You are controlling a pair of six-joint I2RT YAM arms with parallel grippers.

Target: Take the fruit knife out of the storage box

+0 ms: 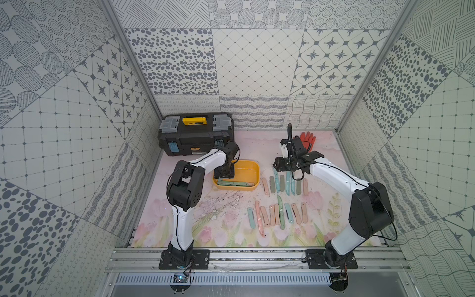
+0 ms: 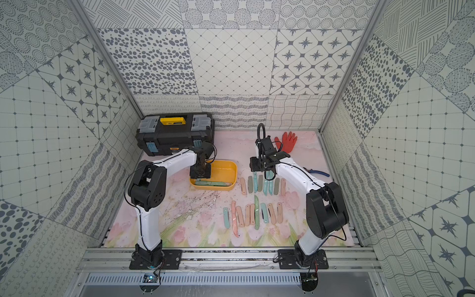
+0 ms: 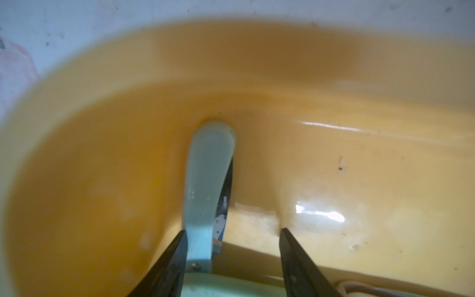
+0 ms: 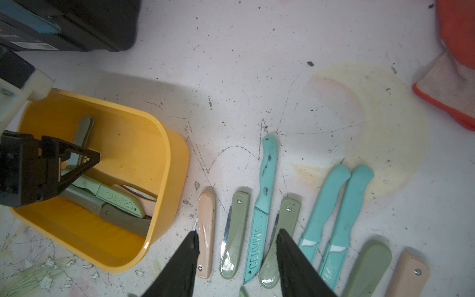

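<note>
A yellow storage box [image 1: 247,170] holds several folded fruit knives. In the left wrist view a pale green knife [image 3: 202,183] with dark blade edge lies along the box's end, its lower end against another handle. My left gripper is down inside the box, open, its fingers either side of that knife's lower end. In the right wrist view a pale green ceramic knife [image 4: 118,198] lies among the others in the box. My right gripper hangs open above the table, right of the box, with nothing held.
Rows of knives [image 2: 257,212] lie right of the box and in front. A black toolbox [image 1: 170,131] stands at the back left, a red glove [image 2: 287,141] at the back right. Pliers [image 2: 319,172] lie at the right.
</note>
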